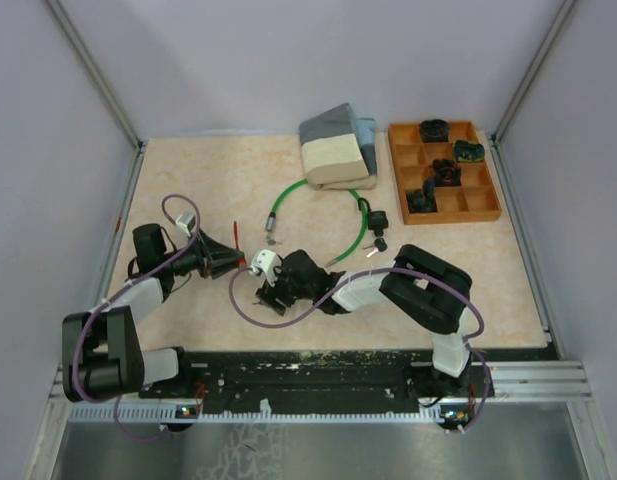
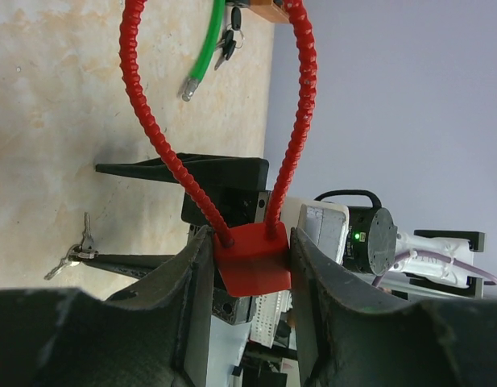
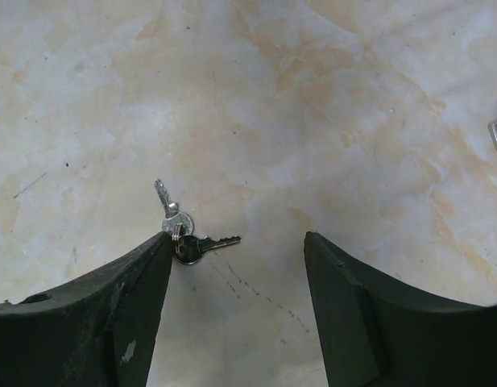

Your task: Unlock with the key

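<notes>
My left gripper is shut on the red body of a lock (image 2: pixel 252 266) with a red braided cable looping above it. My right gripper is open over a pair of keys (image 3: pixel 184 242), one silver and one dark, lying on the table at its left fingertip. In the top view the red lock (image 1: pixel 239 245) is held just left of my right gripper, above the table.
A green cable lock (image 1: pixel 348 240) with more keys (image 1: pixel 376 246) lies at the back middle. An orange compartment tray (image 1: pixel 466 200) stands back right, folded cloths (image 1: pixel 333 160) at the back. The front of the marble table (image 1: pixel 188 320) is fairly clear.
</notes>
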